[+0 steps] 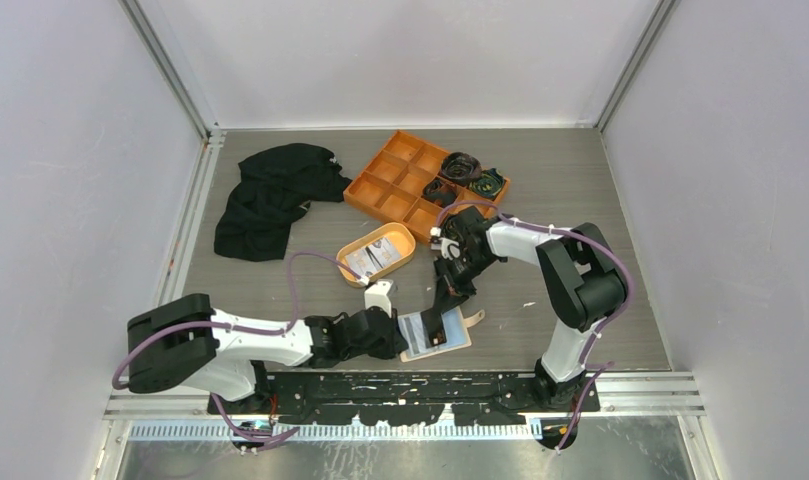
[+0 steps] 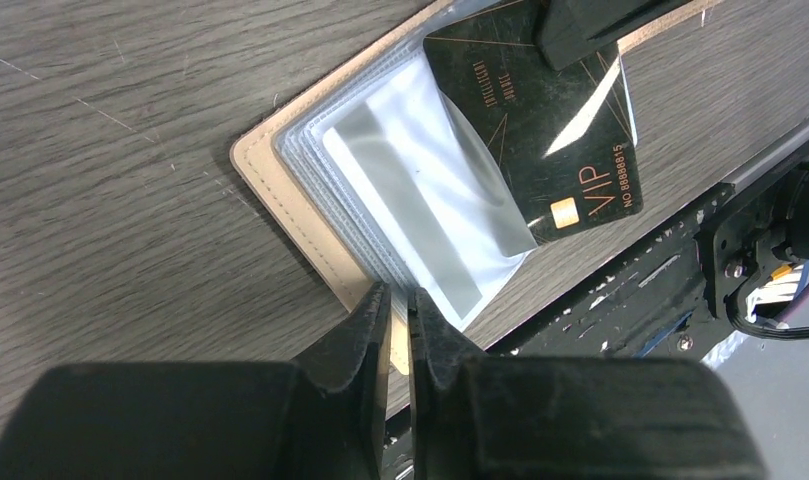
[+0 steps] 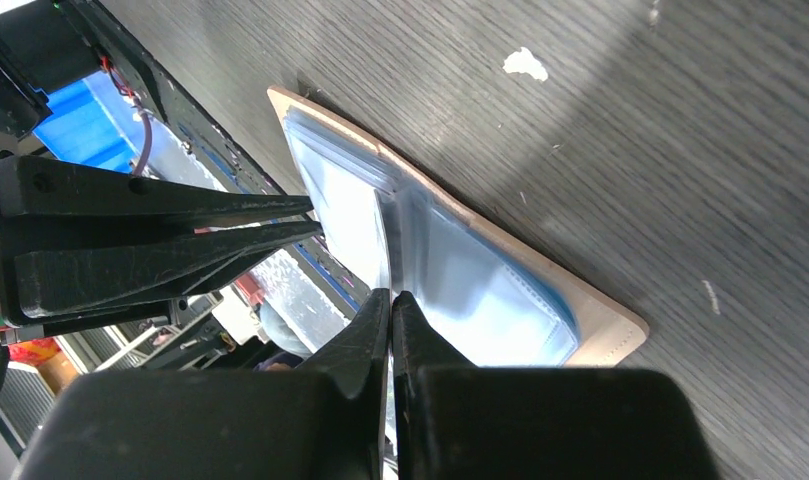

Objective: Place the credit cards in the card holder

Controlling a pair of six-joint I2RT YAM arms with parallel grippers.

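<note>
The card holder (image 1: 412, 335) lies open near the front edge, tan cover with clear sleeves. A black VIP card (image 2: 570, 150) is over its sleeves in the left wrist view, held in my right gripper's fingers. My left gripper is shut on the holder's near edge and sleeves. My right gripper is shut over the holder, its tips at the card, which is mostly hidden behind them in the right wrist view.
An orange tray (image 1: 373, 234) with cards sits behind the holder. An orange compartment organizer (image 1: 395, 170) with coiled straps is at the back, and a black cloth (image 1: 260, 200) lies at the left.
</note>
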